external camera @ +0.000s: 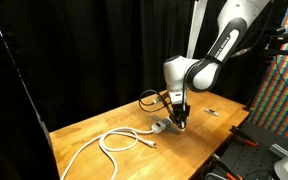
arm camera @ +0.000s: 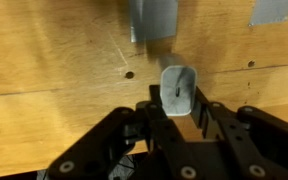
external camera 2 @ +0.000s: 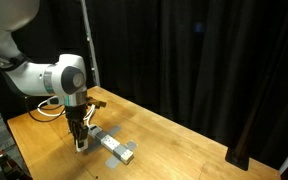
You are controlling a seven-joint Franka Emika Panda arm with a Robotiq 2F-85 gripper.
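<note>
My gripper is shut on a small white object (arm camera: 179, 82), which shows a rounded, pale end with a dark mark in the wrist view. In exterior view 2 the gripper (external camera 2: 82, 138) points down close to the tabletop, with the white object (external camera 2: 81, 148) at its tips. Whether it touches the table is hard to tell. A pale, long power strip (external camera 2: 116, 148) lies beside the gripper, with grey tape patches by it. From exterior view 1, the arm's gripper (external camera: 179, 118) partly hides the strip.
A white cable (external camera: 106, 146) lies looped on the wooden table (external camera: 79, 133), left of the gripper. Grey tape (arm camera: 156, 18) is stuck to the wood ahead of the gripper. Black curtains stand behind the table. Much of the table's right side in exterior view 2 is bare.
</note>
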